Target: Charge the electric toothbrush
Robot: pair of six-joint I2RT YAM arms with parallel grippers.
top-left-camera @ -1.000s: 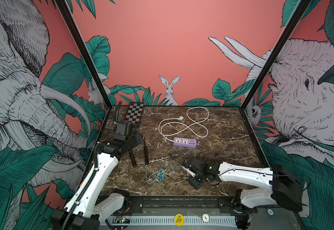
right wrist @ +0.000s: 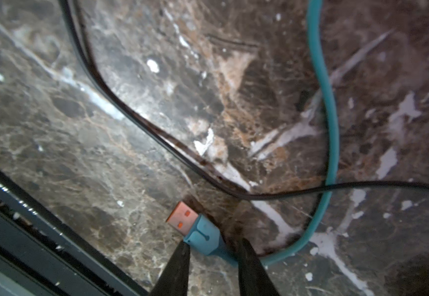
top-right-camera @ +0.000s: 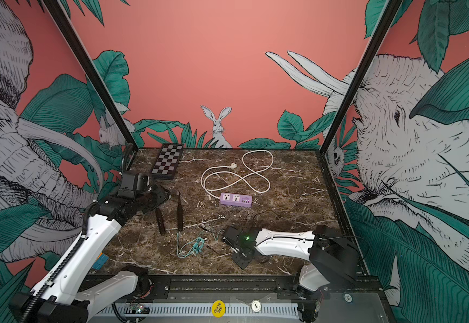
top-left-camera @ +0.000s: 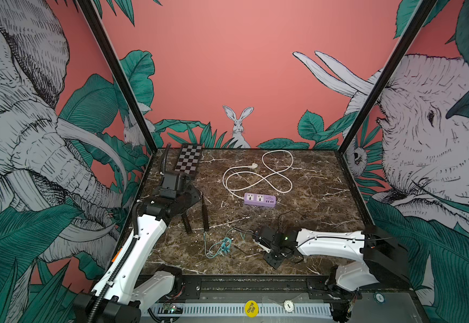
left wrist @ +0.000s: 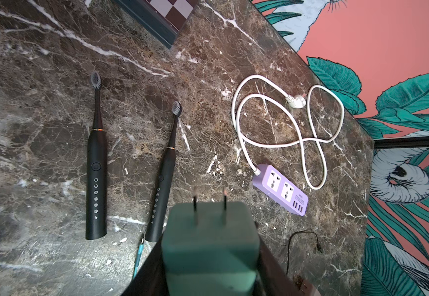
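In the left wrist view my left gripper is shut on a green plug adapter [left wrist: 209, 241] with two prongs, held above the table. Beyond it lie two black electric toothbrushes [left wrist: 96, 177] [left wrist: 161, 187] and a purple power strip [left wrist: 278, 188] with a white cable. My right gripper is low over the table near the front edge, fingers apart, just beside the orange-tipped USB plug [right wrist: 199, 227] of a teal cable [right wrist: 330, 143]. Whether the plug's stem is between the fingers is unclear. A thin black cable [right wrist: 199, 172] crosses the teal one.
A checkered board [top-left-camera: 188, 158] lies at the back left. The coiled white cable [top-left-camera: 277, 172] fills the back middle. The front frame rail [right wrist: 37, 222] runs close to my right gripper. The table's back right is fairly clear.
My right arm has shifted slightly leftward along the front of the table. The left arm and the objects on the table look unchanged.
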